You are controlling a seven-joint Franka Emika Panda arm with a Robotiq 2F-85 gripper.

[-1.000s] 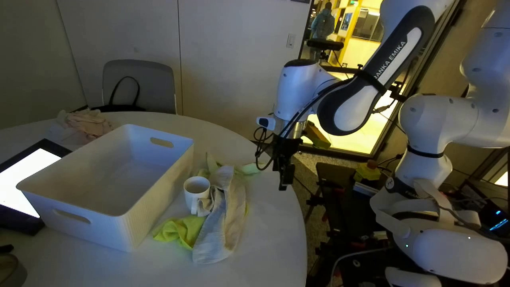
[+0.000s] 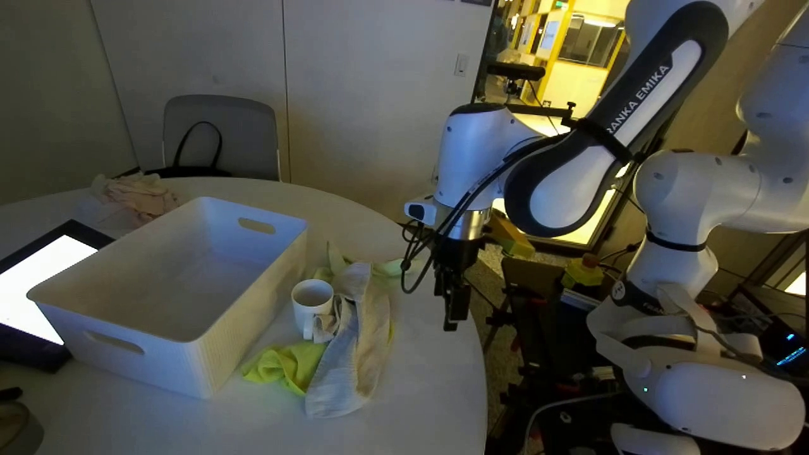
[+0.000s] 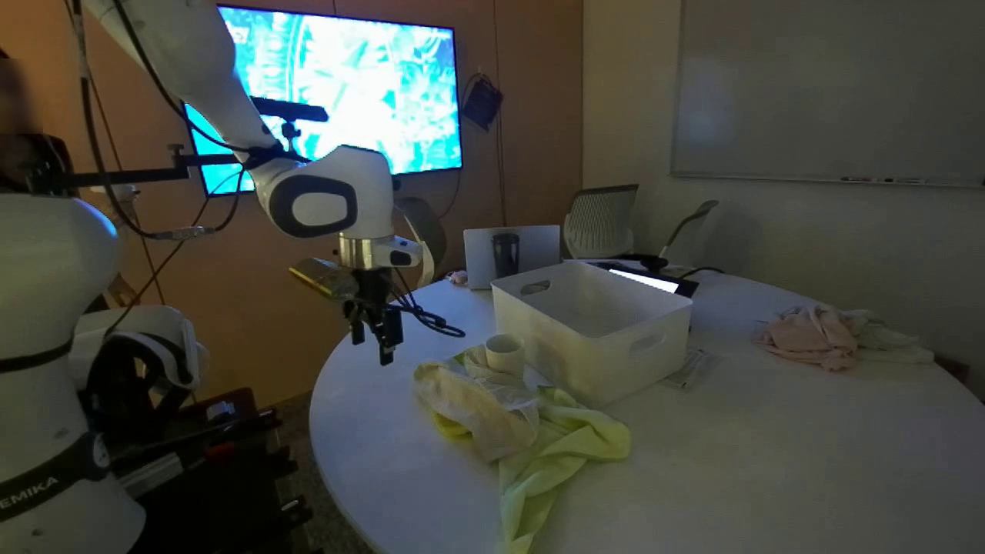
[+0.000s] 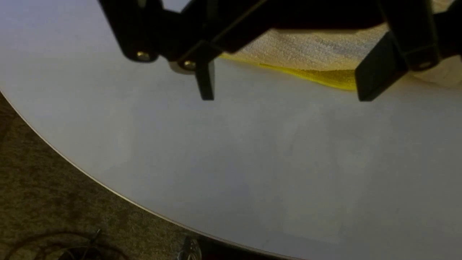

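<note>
My gripper is open above the bare table near its edge, with nothing between its fingers. A white mug (image 2: 311, 303) stands upright beside the white bin, its handle side touched by a beige-grey cloth (image 2: 356, 341). Yellow-green cloth (image 2: 284, 365) lies under and around it; in exterior view 2 a long piece of green cloth (image 3: 563, 443) trails toward the viewer. The large white bin (image 2: 250, 303) looks empty in exterior view 1. From the wrist, the edge of the pale cloth (image 4: 312, 47) with yellow-green cloth under it shows behind the fingers.
A pink cloth heap (image 3: 813, 337) lies on the far side of the table. A lit screen (image 2: 38, 284) rests beside the bin. A laptop (image 3: 485, 254) and dark tumbler (image 3: 505, 254) stand behind it. The round white table (image 2: 432, 409) is clear near its front.
The gripper has moved sideways near the table edge, toward the viewer in exterior view 1, and the arm has swung with it. Bin, mug and cloths have stayed put.
</note>
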